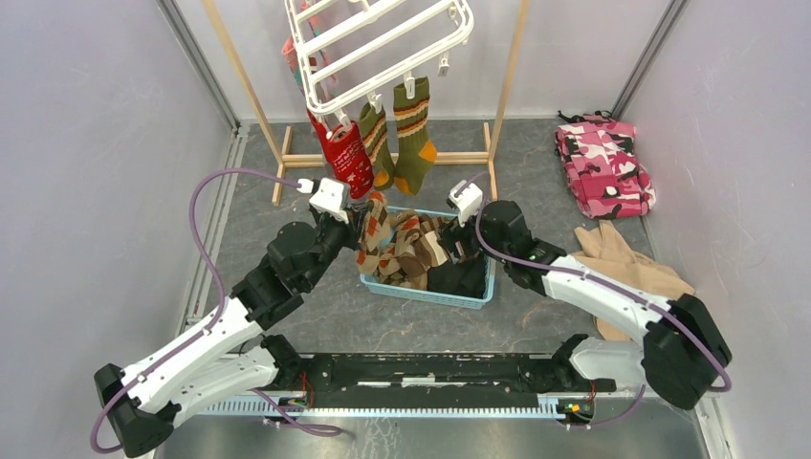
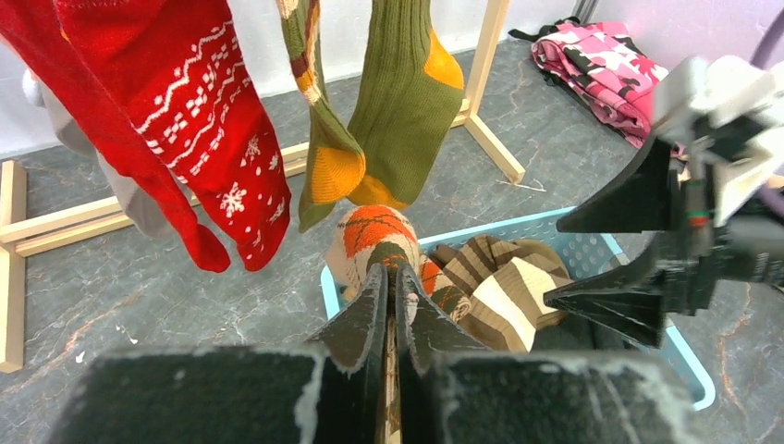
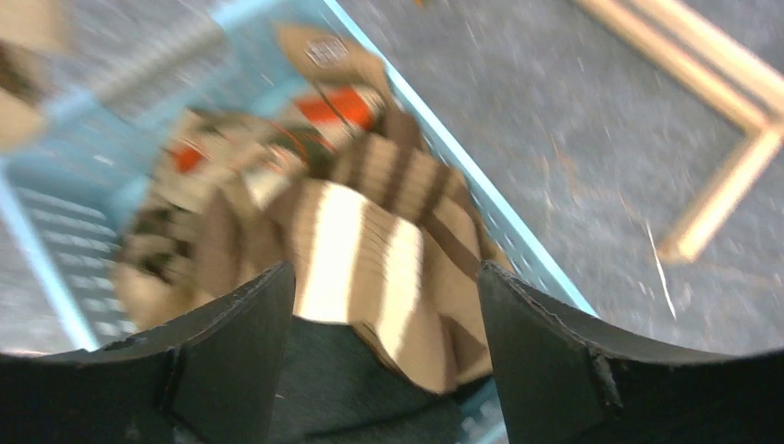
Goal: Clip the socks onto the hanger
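A white hanger point(image 1: 383, 75) holds green socks point(image 1: 413, 129) and a red sock point(image 1: 346, 158) with white patterns. Below, my left gripper is shut on a cream, brown and orange patterned sock point(image 2: 374, 231), raised at the left end of a blue basket point(image 1: 430, 298). More brown striped socks point(image 3: 356, 259) and dark cloth lie inside the basket. My right gripper is open above the basket's right part, with socks visible below and between its fingers, none gripped.
A wooden stand point(image 1: 497, 115) carries the hanger. A pink camouflage bundle point(image 1: 602, 167) and beige cloth point(image 1: 626, 263) lie on the right. The floor left of the basket is clear.
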